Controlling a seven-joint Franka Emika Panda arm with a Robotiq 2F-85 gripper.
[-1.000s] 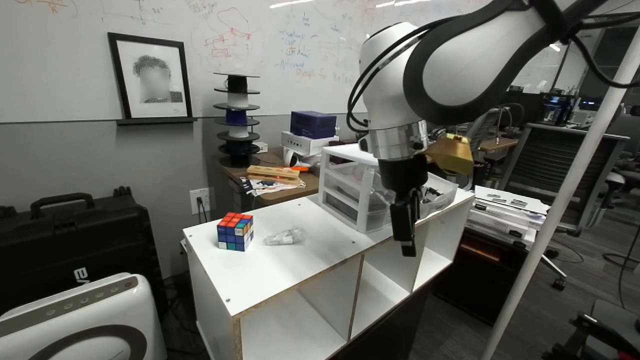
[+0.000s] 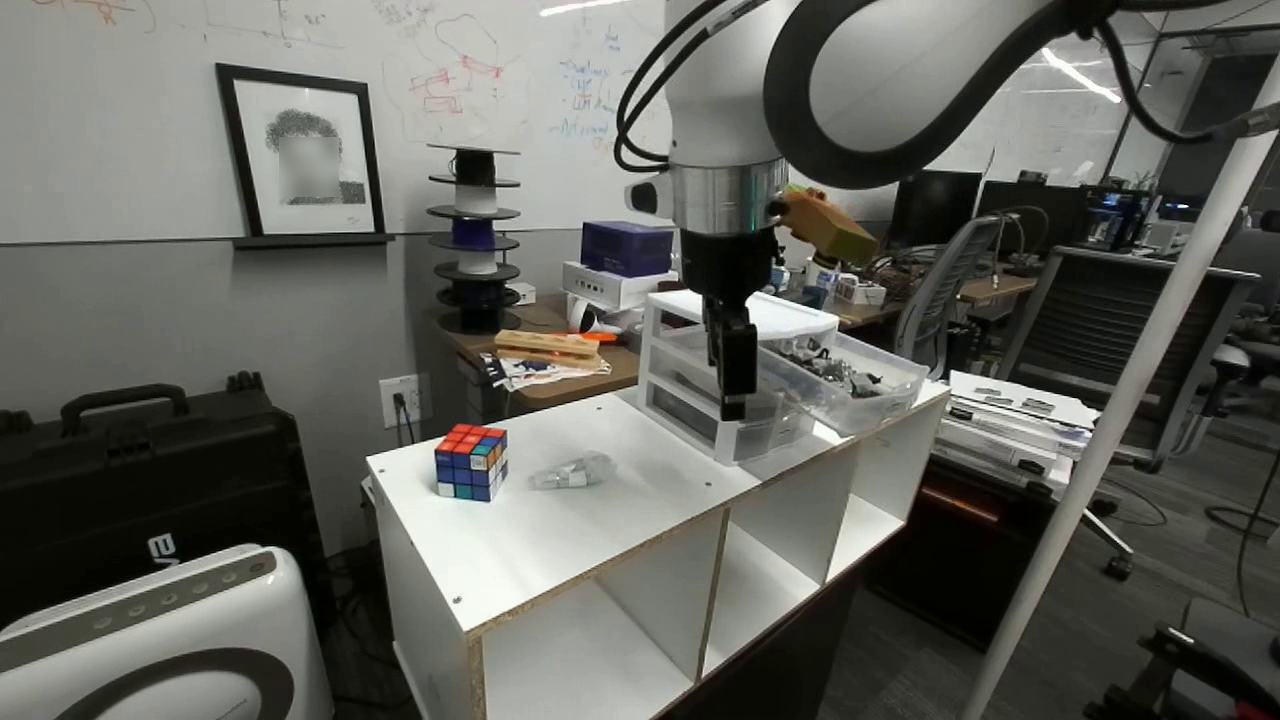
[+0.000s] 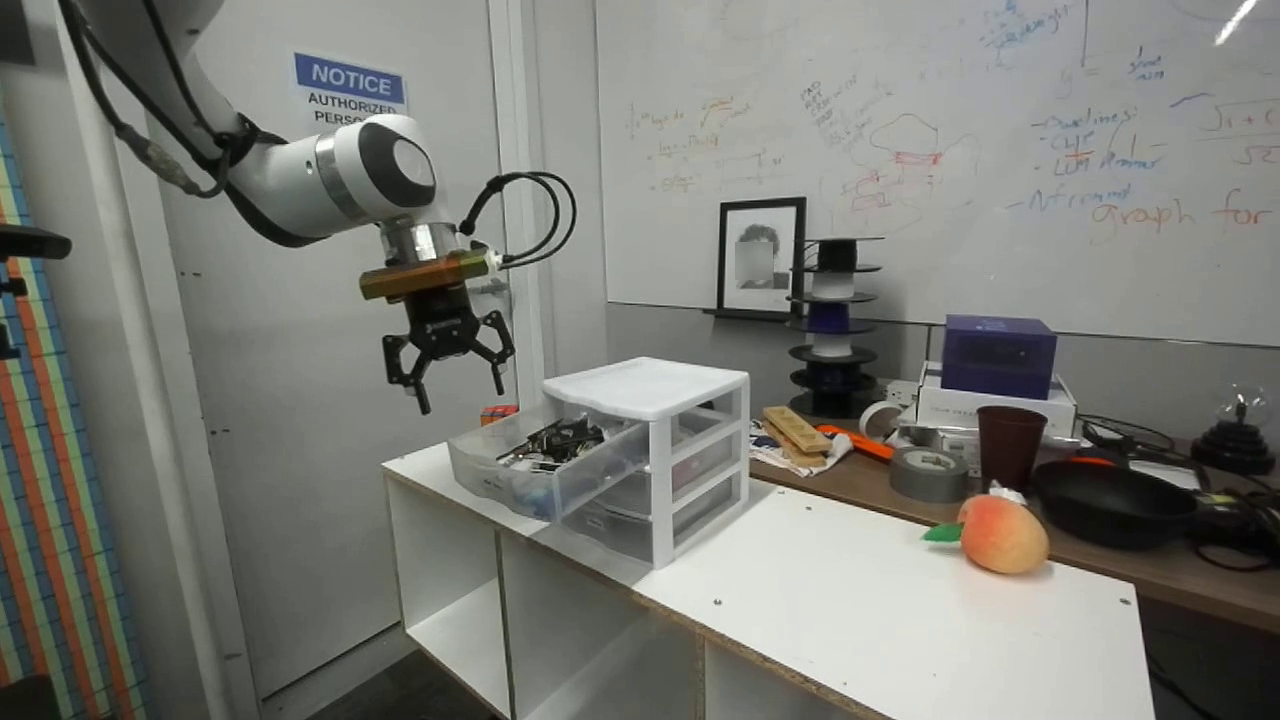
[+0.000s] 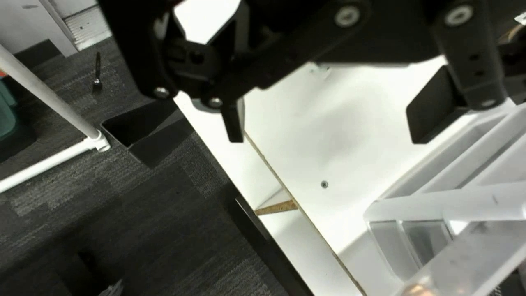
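Note:
My gripper [image 3: 462, 394] hangs in the air with its fingers spread wide and nothing between them. In the wrist view, the gripper is over the white shelf top, one finger pad [image 4: 434, 108] near the drawer unit. A white plastic drawer unit [image 3: 662, 480] stands on the shelf, its top drawer [image 3: 482, 474] pulled out and holding dark small parts [image 3: 558, 442]. On the shelf in exterior view 1 sit a Rubik's cube [image 2: 470, 462] and a crumpled clear plastic item [image 2: 573, 472]. A peach with a green leaf [image 3: 1005, 535] rests at the opposite end.
Screws dot the white shelf top [image 2: 546, 540], otherwise bare around the cube. Behind it, a brown desk [image 2: 582, 386] carries boxes, tape and a black pan [image 3: 1116, 502]. A white pole [image 2: 1116, 444] rises at the right in exterior view 1.
Across exterior view 1 my arm and gripper have moved left and up, from in front of the shelf's edge to in front of the drawer unit. The cube and clear item look unmoved.

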